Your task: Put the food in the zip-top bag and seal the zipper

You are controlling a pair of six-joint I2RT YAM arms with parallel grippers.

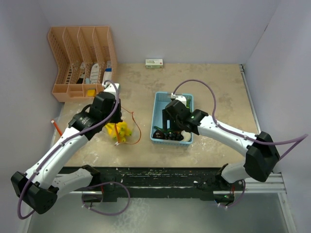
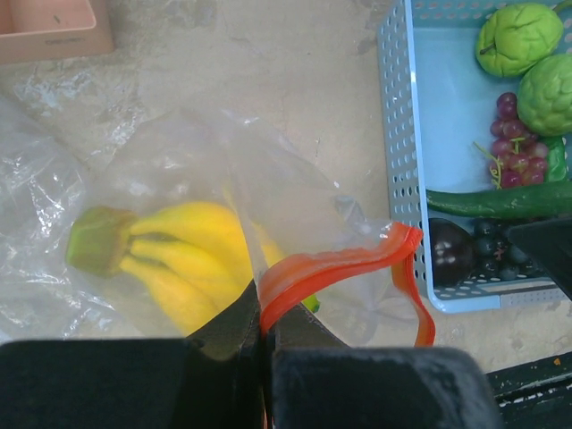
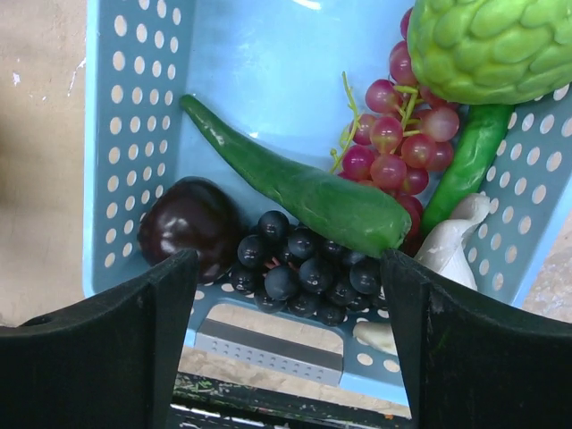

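Note:
The clear zip top bag (image 2: 188,143) lies on the table with yellow bananas (image 2: 201,241) inside, its mouth edged by an orange zipper strip (image 2: 340,268). My left gripper is shut on the strip at the bag's opening. Beside the bag stands a blue basket (image 1: 154,116) of food. Over it hangs my right gripper, open and empty, above black grapes (image 3: 308,273). A dark eggplant (image 3: 192,228), a green cucumber (image 3: 295,188) and red grapes (image 3: 393,147) fill the rest, with a green fruit (image 3: 500,45) towards the upper right.
A pink divided rack (image 1: 80,58) stands at the back left, and a small box (image 1: 154,63) is at the back. Right of the basket the table is bare. A dark strip (image 1: 155,179) runs along the front edge.

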